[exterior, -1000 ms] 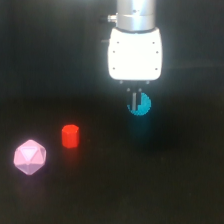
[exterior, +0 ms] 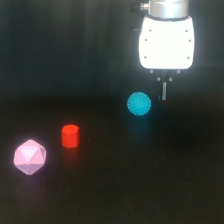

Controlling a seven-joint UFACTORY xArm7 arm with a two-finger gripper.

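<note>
A blue ball-like object (exterior: 139,103) with a dotted surface sits near the middle of the camera view. To its left, a red block (exterior: 70,136) with a faceted outline rests on the dark surface. Farther left and nearer the camera lies a pink many-sided solid (exterior: 30,157). My gripper (exterior: 164,88), under a white hand, hangs to the right of the blue object and appears apart from it. Its fingers are small and dark, and how they stand is unclear.
The surface (exterior: 130,185) is dark and bare in the foreground. No container or obstacle shows, and the right side is clear below the gripper.
My gripper has moved to the right and slightly up in the view, uncovering the blue object it partly overlapped. The blue, red and pink objects have stayed in place.
</note>
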